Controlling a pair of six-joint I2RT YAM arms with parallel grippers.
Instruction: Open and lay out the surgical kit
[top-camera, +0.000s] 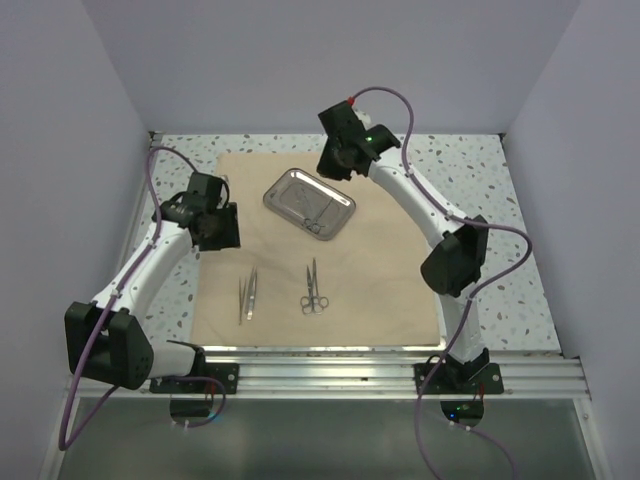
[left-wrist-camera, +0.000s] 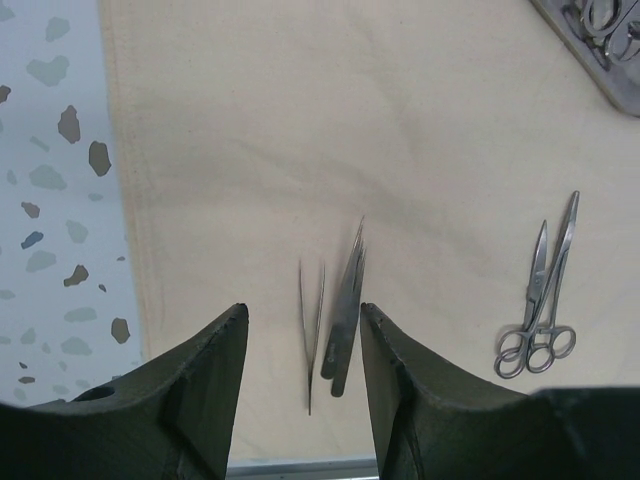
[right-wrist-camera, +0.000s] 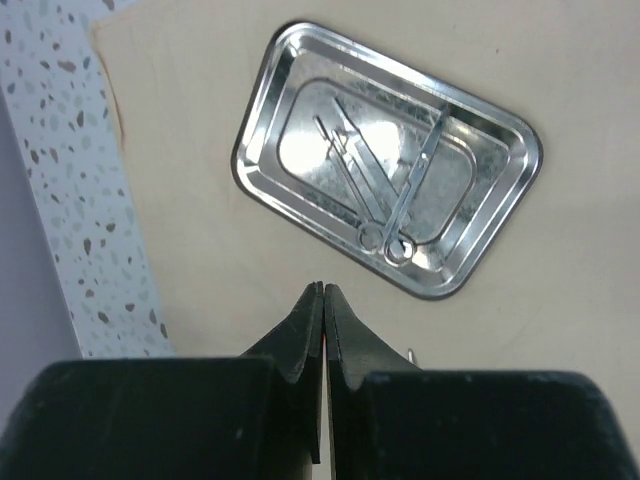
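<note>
The steel tray (right-wrist-camera: 255, 150) lies on the beige cloth (top-camera: 380, 300) at the upper middle, holding scissor-like instruments (right-wrist-camera: 400, 210). Tweezers (left-wrist-camera: 345, 330) and slimmer tweezers (left-wrist-camera: 310, 370) lie at the lower left of the cloth; two scissor-type instruments (left-wrist-camera: 535, 300) lie to their right. My left gripper hangs open above the cloth's left side, nothing between its fingers. My right gripper is raised just behind the tray; its fingertips meet in its wrist view, with no object visible between them.
The speckled table (top-camera: 500, 280) borders the cloth, with grey walls around it. The cloth's right part and the space between tray and lower instruments are clear.
</note>
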